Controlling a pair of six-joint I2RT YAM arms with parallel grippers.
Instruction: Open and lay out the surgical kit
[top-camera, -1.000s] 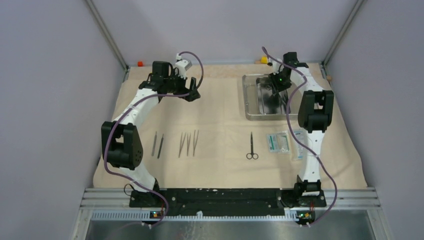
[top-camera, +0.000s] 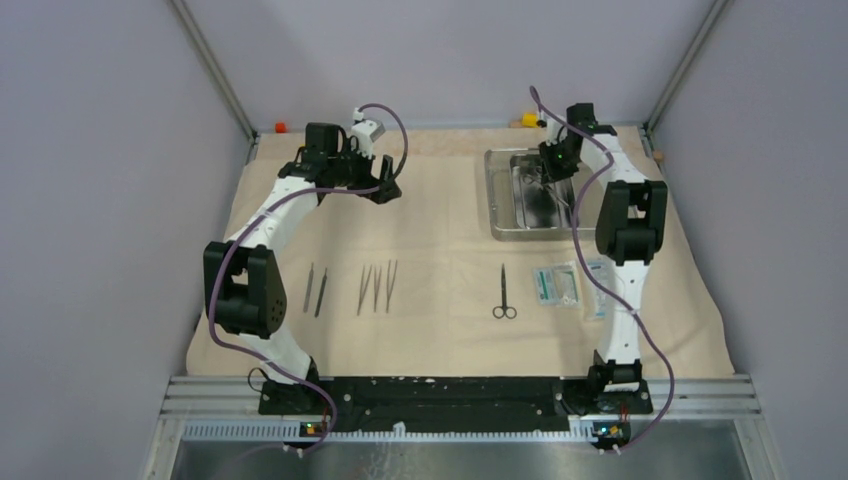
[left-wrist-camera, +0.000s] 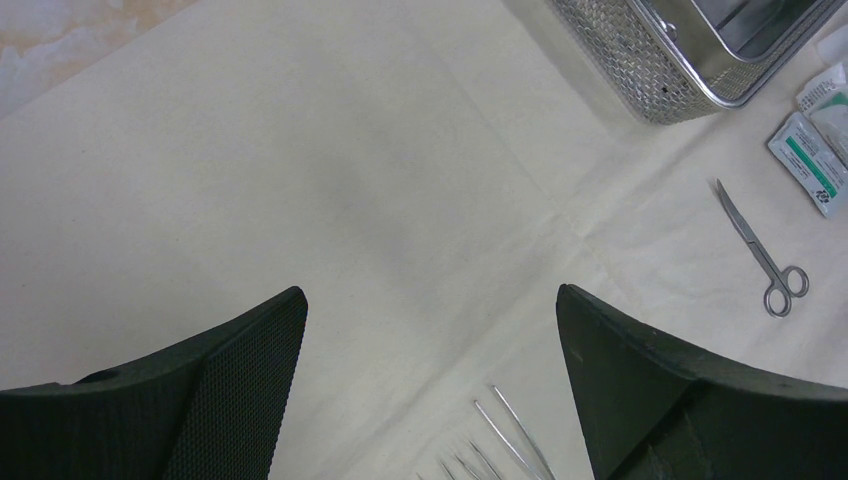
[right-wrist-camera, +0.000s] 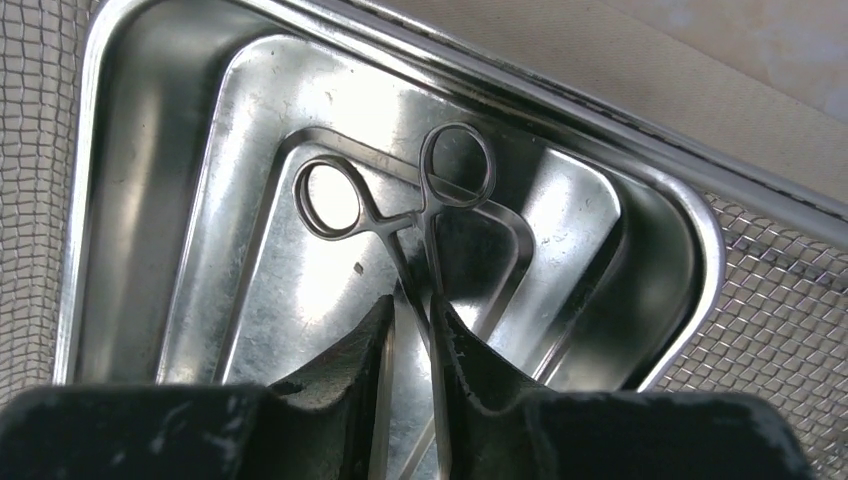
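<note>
Inside the steel tray (right-wrist-camera: 88, 200), a ring-handled clamp (right-wrist-camera: 398, 222) lies with both finger rings toward the back. My right gripper is over its shanks, the fingers partly apart with a narrow gap. The shanks run into that gap, close to the right finger (right-wrist-camera: 446, 335); the clamp's tips are hidden below. In the top view, my right gripper (top-camera: 552, 168) reaches into the tray's back half. My left gripper hangs open and empty above bare cloth. Scissors (top-camera: 504, 292), tweezers (top-camera: 377, 288) and scalpel handles (top-camera: 315, 290) lie along the front.
The mesh basket (top-camera: 494, 205) encloses the tray at the back right. Sealed packets (top-camera: 556, 285) lie in front of it, partly under the right arm. Bare cloth (top-camera: 440, 200) spreads across the middle between both arms.
Over the last second my right gripper has shifted slightly and turned a little within the tray. The left arm and the instruments laid on the cloth have stayed put.
</note>
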